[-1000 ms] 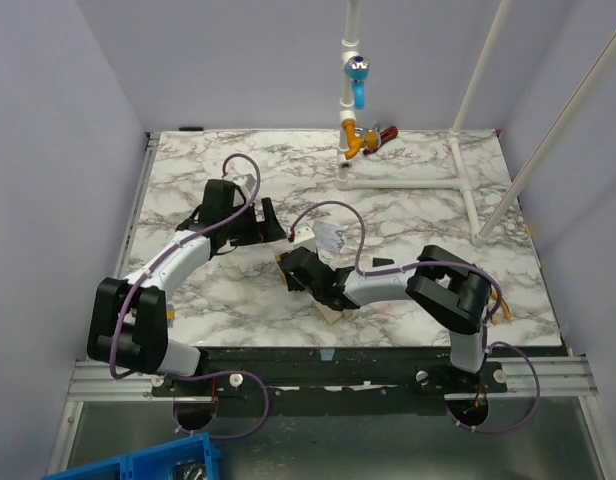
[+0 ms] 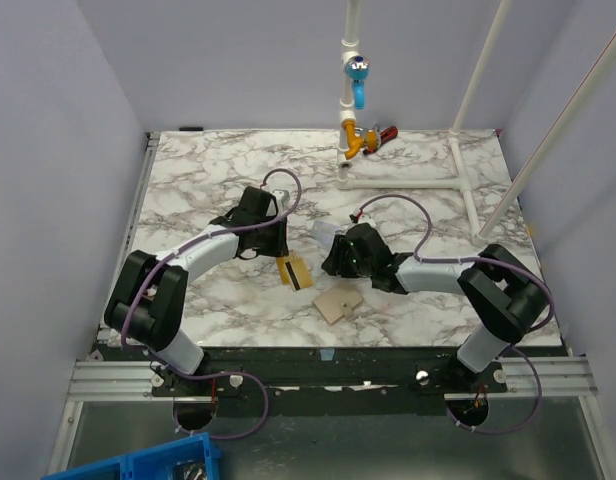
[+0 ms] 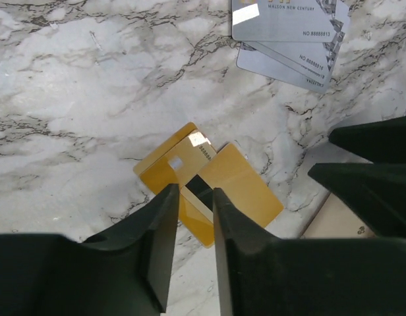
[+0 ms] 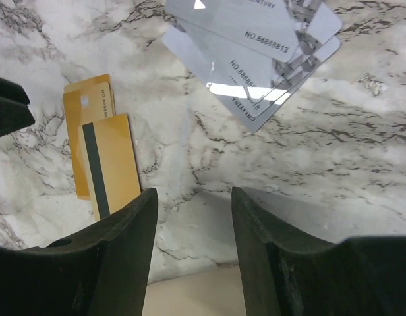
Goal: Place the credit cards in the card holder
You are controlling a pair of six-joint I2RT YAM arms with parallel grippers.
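Note:
Gold cards (image 2: 294, 271) lie overlapped at table centre, below the fingertips of my left gripper. Its fingers are close together; whether anything is between them I cannot tell. Silver cards (image 3: 289, 43) lie fanned behind them, to the right. My right gripper is part open over bare marble right of the gold cards, with nothing between its fingers. A beige object (image 2: 337, 303), perhaps the card holder, lies in front; in the right wrist view only part of it (image 4: 190, 293) shows.
A white pipe frame (image 2: 408, 183) with taps stands at the back right. A blue bin (image 2: 163, 465) is off the table at bottom left. The table's left part is mostly clear.
My right gripper has moved right, away from the gold cards, uncovering them. My left gripper has moved right and toward the front, to above those cards.

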